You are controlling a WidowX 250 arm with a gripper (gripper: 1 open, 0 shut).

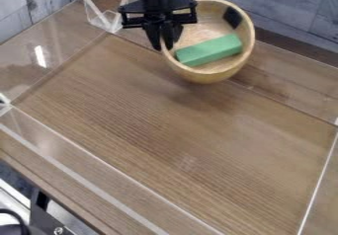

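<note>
A round tan bowl (211, 73) is at the top centre of the camera view, with a green block (211, 49) and a small dark object (231, 17) inside. The black gripper (169, 34) is at the bowl's left rim, its fingertips at the rim. Whether it grips the rim is hard to tell.
The wooden table (158, 140) is clear across the middle and front. Clear plastic pieces lie at the left edge and near the top left. Dark cables show beyond the table at the lower left.
</note>
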